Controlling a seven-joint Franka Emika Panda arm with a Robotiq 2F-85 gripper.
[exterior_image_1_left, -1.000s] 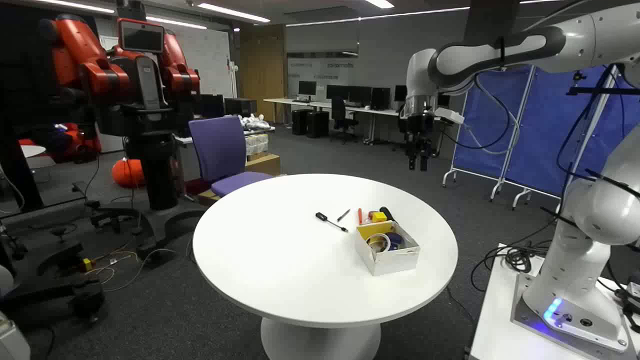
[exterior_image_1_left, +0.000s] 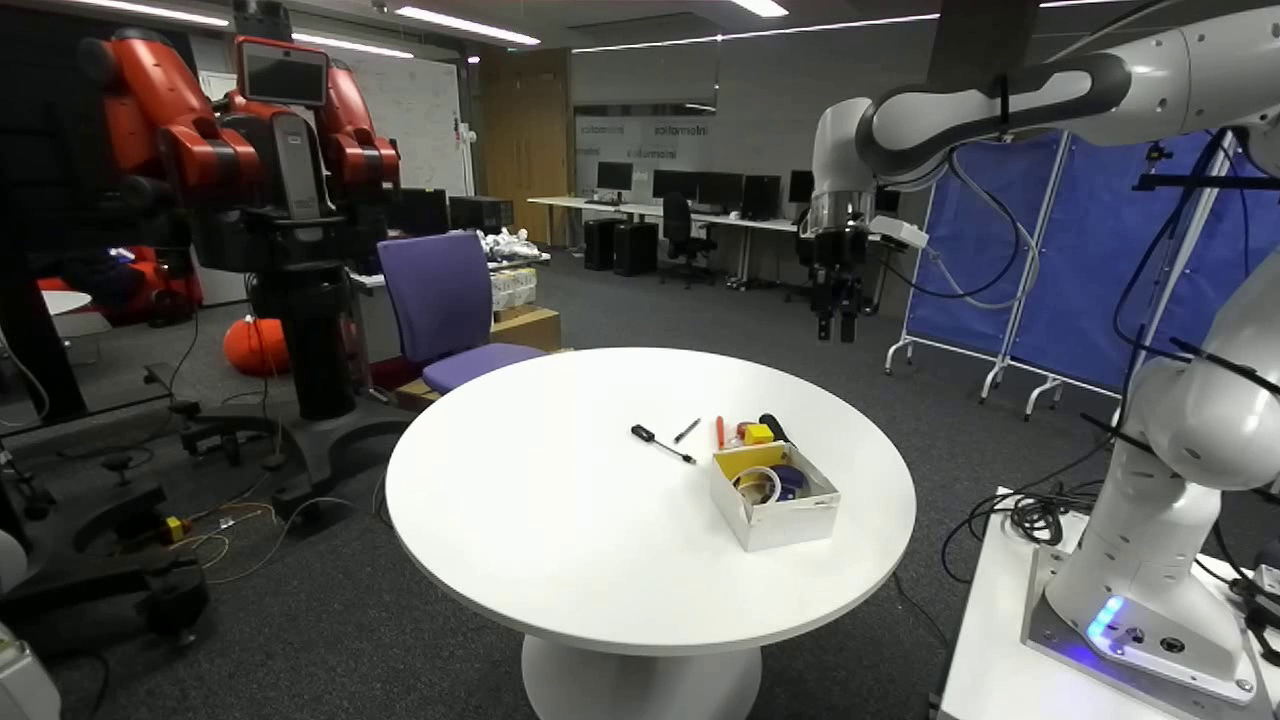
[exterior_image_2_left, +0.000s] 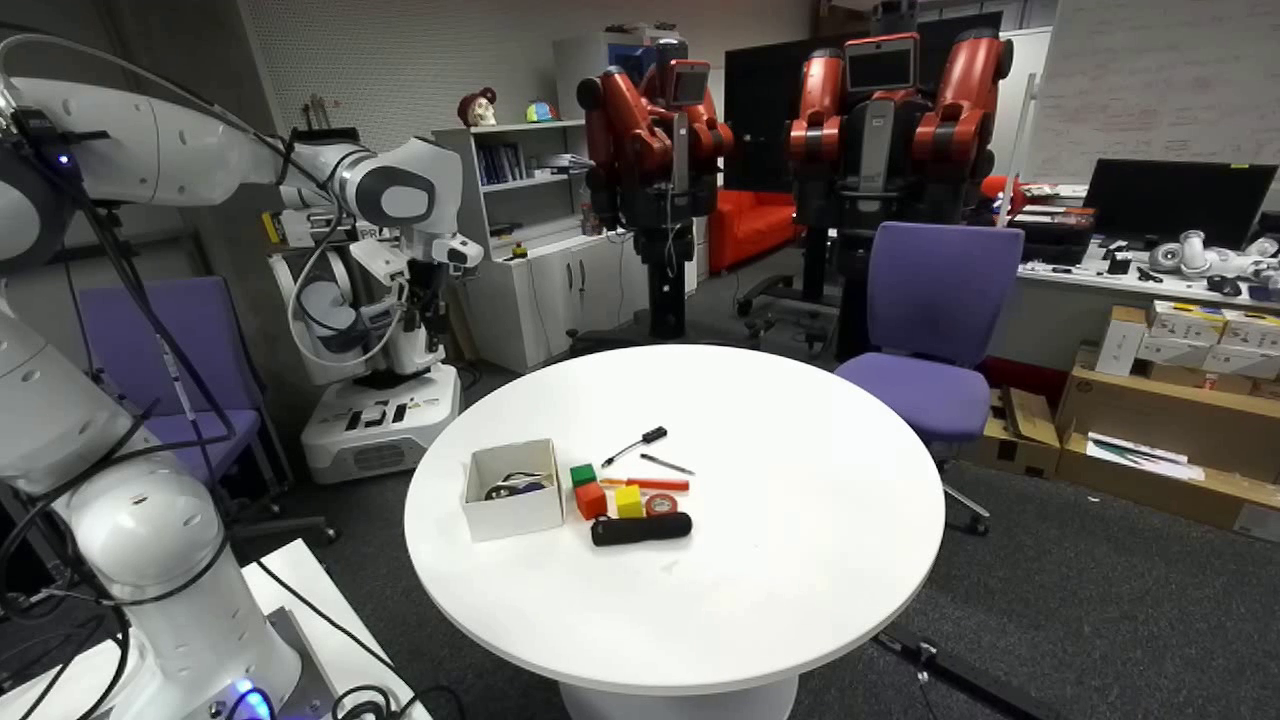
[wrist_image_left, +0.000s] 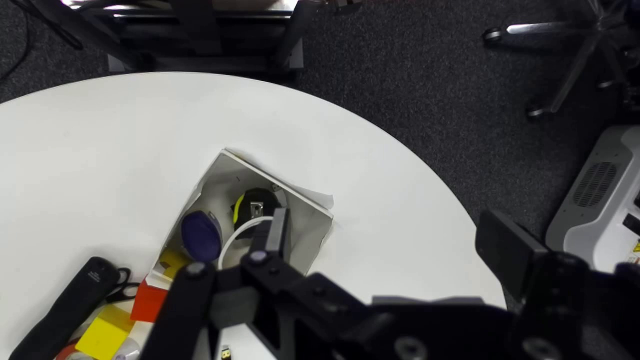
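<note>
My gripper stands open in the wrist view, its two black fingers wide apart with table, floor and part of a white box visible between them. From the first outside view, the gripper (exterior_image_1_left: 836, 326) hangs high above the table's far right side, pointing down and touching nothing. On the white round table (exterior_image_1_left: 516, 504) is an open white box (exterior_image_2_left: 516, 516). Inside it the wrist view shows a black and yellow tape measure (wrist_image_left: 256, 204), a dark blue rounded object (wrist_image_left: 201, 236) and a white ring (wrist_image_left: 232, 235), partly hidden by a finger.
Beside the box lie a red block (exterior_image_2_left: 590, 500), a green block (exterior_image_2_left: 582, 475), a yellow block (exterior_image_2_left: 629, 500), a black case (exterior_image_2_left: 642, 528), a red roll (exterior_image_2_left: 661, 505), a pen (exterior_image_2_left: 667, 464) and a black cable adapter (exterior_image_2_left: 636, 445). Much of the table is bare.
</note>
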